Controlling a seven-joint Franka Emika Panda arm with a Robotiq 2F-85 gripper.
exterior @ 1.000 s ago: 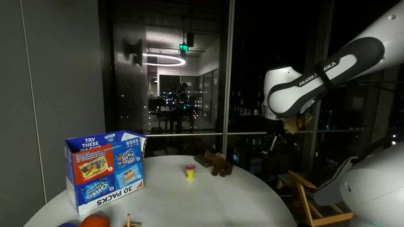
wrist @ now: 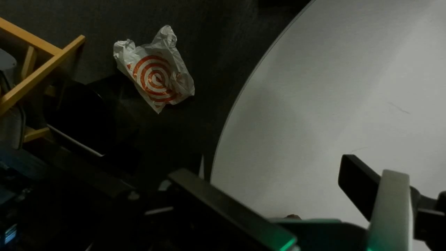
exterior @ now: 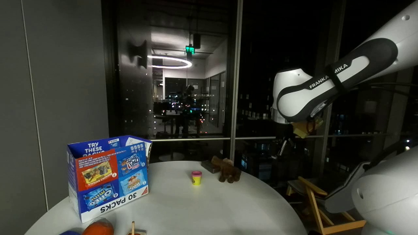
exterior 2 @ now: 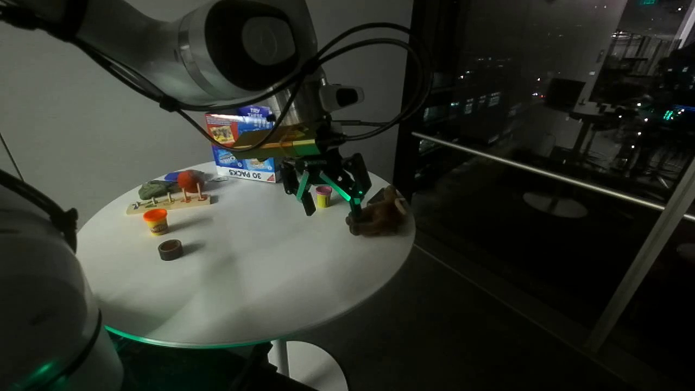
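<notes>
My gripper (exterior 2: 333, 207) hangs open above the far right part of the round white table, its fingers spread with nothing between them. Seen from the wrist, the finger (wrist: 391, 209) on the right stands well apart from the dark one on the left, over table surface. A pink-lidded yellow tub (exterior: 196, 178) stands upright on the table. To its right a brown plush toy (exterior: 229, 172) lies against a dark block (exterior: 210, 166). In exterior view 2 the tub and the toy (exterior 2: 381, 215) appear behind and beside my fingers, without clear contact.
A snack box (exterior: 109, 176) stands at the table's far side. An orange-lidded tub (exterior 2: 156, 221), a brown ring (exterior 2: 170, 250), a wooden peg board (exterior 2: 169, 202) and an orange ball (exterior 2: 189, 181) occupy another side. A plastic bag (wrist: 154, 71) lies on the floor. The table's middle is clear.
</notes>
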